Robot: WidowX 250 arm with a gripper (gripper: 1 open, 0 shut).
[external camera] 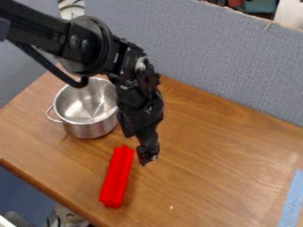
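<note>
My black gripper (147, 149) points down over the wooden table, just above and right of the upper end of a red oblong object (116, 177); its fingers appear parted, with nothing visible between them. A steel pot (81, 113) with side handles stands at the left, partly hidden behind the arm.
The table (219, 168) is clear to the right, with a light blue strip (290, 199) at its right edge. A grey padded wall (231, 62) runs along the back. The near left edge drops away past the red object.
</note>
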